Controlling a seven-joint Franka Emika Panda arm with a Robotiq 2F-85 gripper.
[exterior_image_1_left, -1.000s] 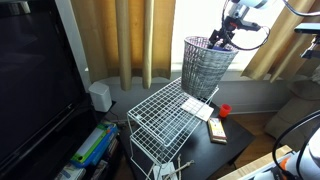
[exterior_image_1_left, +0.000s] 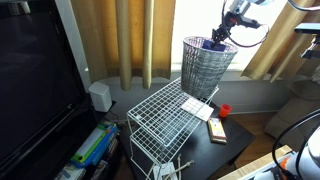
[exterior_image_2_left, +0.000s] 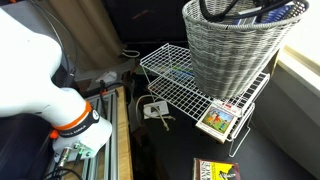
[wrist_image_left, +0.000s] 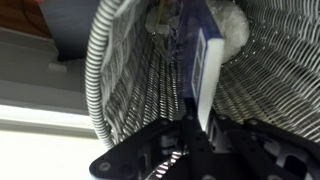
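Note:
A tall grey wicker basket (exterior_image_1_left: 207, 70) stands at the end of the white wire rack, and it fills the upper right of the second exterior view. My gripper is at the basket's mouth, pointing down into it. Its fingers are shut on a thin, flat dark-blue object (wrist_image_left: 195, 50) with a pale edge, perhaps a book or case. Part of that object lies inside the basket, with woven wall around it. A white fluffy item (wrist_image_left: 235, 28) rests deeper in the basket. From outside, the basket's rim hides most of the held object.
The white wire rack (exterior_image_1_left: 165, 118) stands on a dark table. A picture-covered case (exterior_image_2_left: 216, 120) leans by the basket's foot, and another book (exterior_image_2_left: 215, 169) lies on the table. A red cup (exterior_image_1_left: 225, 111) is nearby. Curtains and a window are behind.
My gripper and wrist have shifted only slightly at the basket's mouth. The basket, rack and table items have stayed where they were.

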